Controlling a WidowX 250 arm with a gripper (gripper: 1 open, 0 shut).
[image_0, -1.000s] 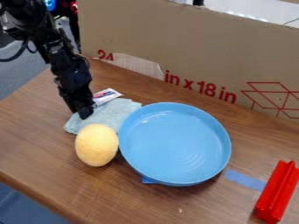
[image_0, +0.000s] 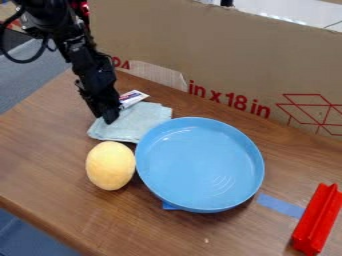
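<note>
The black gripper (image_0: 107, 108) reaches down from the upper left onto a light grey-blue cloth (image_0: 134, 124), its fingertips at the cloth's upper left part and shut on it. A small white printed packet (image_0: 131, 98) lies just behind the cloth, beside the gripper. Right of the cloth is a blue plate (image_0: 199, 164), and in front of it sits a pale yellow oval object (image_0: 110, 166).
A red plastic piece (image_0: 315, 218) lies at the right edge of the wooden table (image_0: 160, 235). A large cardboard box (image_0: 227, 55) walls off the back. Blue tape (image_0: 278, 205) shows right of the plate.
The gripper has risen slightly and shifted a little to the right, and the cloth's left part has moved with it, away from the near side.
</note>
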